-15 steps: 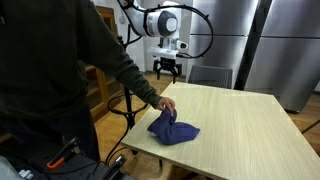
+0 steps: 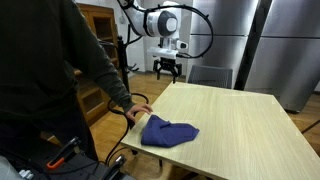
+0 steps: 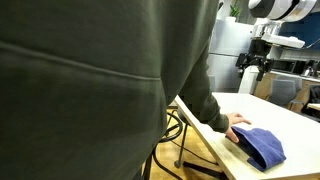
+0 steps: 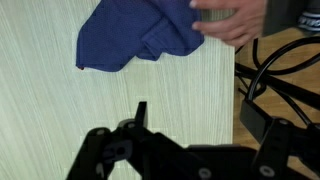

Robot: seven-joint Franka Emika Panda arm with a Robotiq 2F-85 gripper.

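A dark blue cloth (image 2: 172, 133) lies folded and uneven at the near left part of the table. In the wrist view the cloth (image 4: 125, 35) is at the top, ahead of the fingers. A person's hand (image 2: 138, 113) is at the table's left edge beside the cloth; the same hand (image 4: 228, 22) blurs over the cloth's side in the wrist view. My gripper (image 2: 167, 73) hangs above the table's far end, well away from the cloth. Its fingers stand wide open, with only bare tabletop and floor showing between the fingers.
The person's dark-sleeved arm (image 2: 95, 60) fills the left side. A grey chair (image 2: 210, 78) stands behind the table's far end. The black bars of a coat stand loop beside the table edge. The middle and right of the tabletop are clear.
The person's hand has let go of the cloth and drawn back left. The cloth's raised part has sunk lower and flatter. My arm has not visibly moved.
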